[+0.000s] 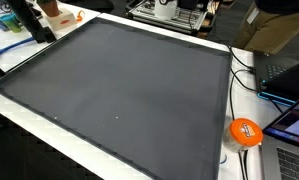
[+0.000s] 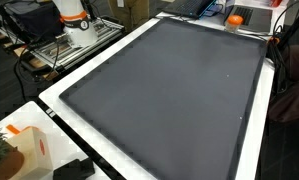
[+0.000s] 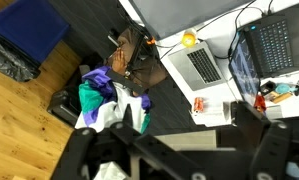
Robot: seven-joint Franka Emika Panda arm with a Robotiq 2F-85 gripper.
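Observation:
My gripper shows as dark shapes along the bottom of the wrist view, its fingers spread apart and nothing seen between them. It appears high up, looking out over the room. Bare of any object is the dark grey board (image 1: 119, 85) on the white table. Beside the board stands a small container with an orange top (image 1: 243, 132), also seen in the far part of the second exterior view as a small orange-topped container (image 2: 234, 22). My gripper is far from that container (image 3: 189, 39). Neither exterior view clearly shows the gripper.
A laptop (image 3: 196, 65) and a black keyboard (image 3: 270, 46) lie near the container, with cables around them. A plant pot (image 2: 4, 158) and several small items sit at the table's edge. Bags and cloth (image 3: 99, 98) lie on the floor. The board is free.

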